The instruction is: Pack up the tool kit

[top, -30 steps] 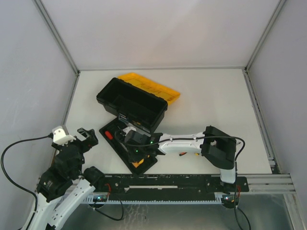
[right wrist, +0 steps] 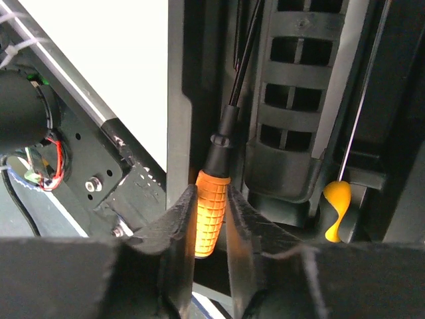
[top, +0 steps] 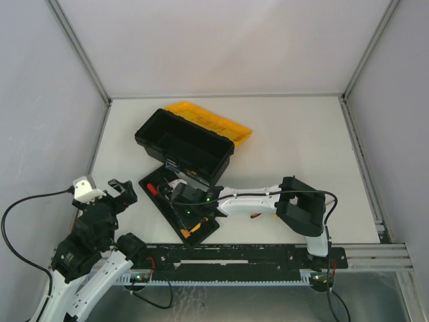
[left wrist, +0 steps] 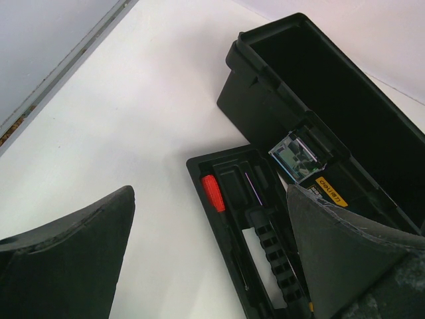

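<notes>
The black tool tray [top: 213,230] lies on the table in front of the black toolbox [top: 145,134], which stands without a lid over it. In the right wrist view, an orange-handled screwdriver [right wrist: 212,199] lies along the tray's outer compartment. My right gripper is part open, its fingers on either side of that handle with a gap between them. A yellow-handled tool [right wrist: 337,203] rests in another compartment. The red handle [left wrist: 212,193] sits at the tray's far end. Left of the tray, my left gripper [top: 106,191] stands open and empty.
Behind the toolbox is a yellow tray [top: 240,131]. A small red-and-black item [top: 255,215] lies on the table beside the right arm, mostly hidden by it. The right half of the table is largely clear.
The right gripper has shifted slightly. An orange handle now shows apart from the yellow one at the tray's near end. The left arm, toolbox and tray look unmoved.
</notes>
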